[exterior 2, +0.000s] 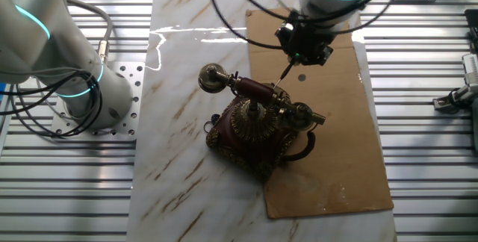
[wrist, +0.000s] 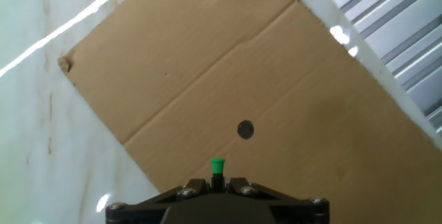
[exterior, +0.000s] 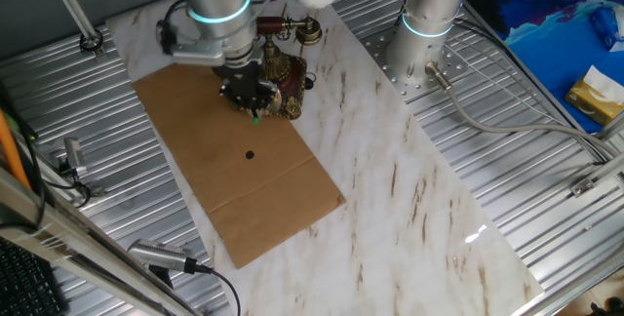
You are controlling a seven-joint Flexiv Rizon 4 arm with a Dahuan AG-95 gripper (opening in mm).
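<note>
A slim black piece with a green tip [wrist: 218, 165] stands between the fingers of my gripper, which looks shut on it. In the second exterior view a thin dark rod [exterior 2: 283, 75] reaches from the gripper toward the telephone. Below lies a flat brown cardboard sheet [exterior: 219, 150] bearing a round black spot [wrist: 245, 129]. That spot sits ahead of the green tip and slightly right of it in the wrist view. The tip appears above the cardboard; its height is hard to judge.
An ornate dark red and brass telephone [exterior 2: 254, 126] stands close beside the gripper, partly over the cardboard's edge. The marble-patterned board [exterior: 390, 209] is bare on its other side. A tissue box [exterior: 597, 97] is far off to the right.
</note>
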